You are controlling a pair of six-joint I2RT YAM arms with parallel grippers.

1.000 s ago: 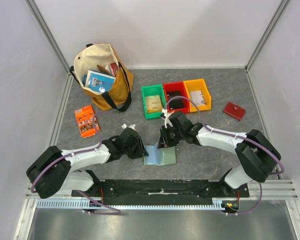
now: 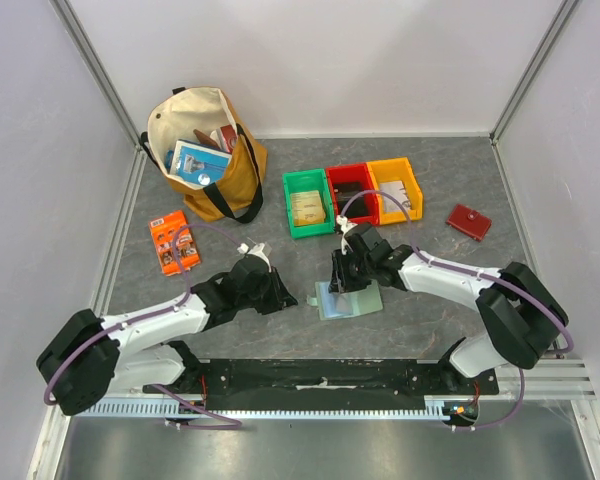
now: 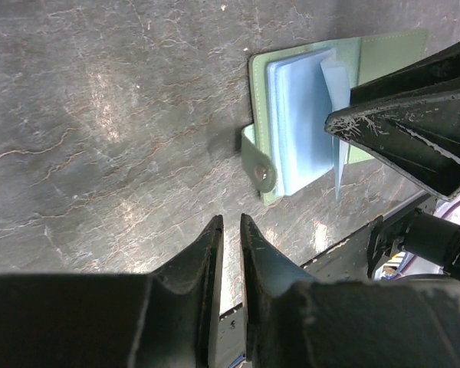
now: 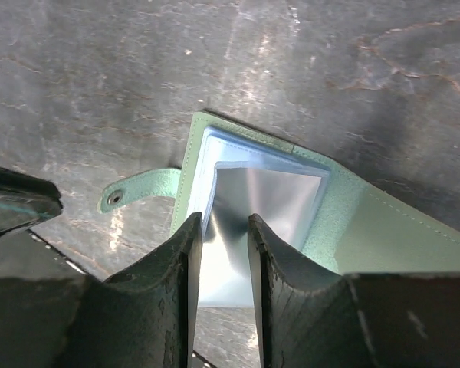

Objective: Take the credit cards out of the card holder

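Observation:
The open pale green card holder (image 2: pixel 368 300) with blue sleeves (image 3: pixel 299 123) lies on the grey table, its snap strap (image 4: pixel 142 186) sticking out to the left. My right gripper (image 2: pixel 341 282) is over the sleeves; in the right wrist view its fingertips (image 4: pixel 227 224) are close together at a raised clear sleeve, but whether they grip it is unclear. My left gripper (image 2: pixel 288 302) sits just left of the holder; in the left wrist view its fingertips (image 3: pixel 231 222) are together, with nothing visible between them.
A tan bag (image 2: pixel 235 185) stands at back left beside an orange packet (image 2: pixel 175 242). Green (image 2: pixel 303 181), red (image 2: pixel 350 172) and yellow (image 2: pixel 390 168) bins line the back, and a red wallet (image 2: pixel 469 222) lies at right. The table's middle is fairly clear.
The card holder has moved to the right along with my right gripper. My left gripper has shifted slightly left and is now apart from the holder.

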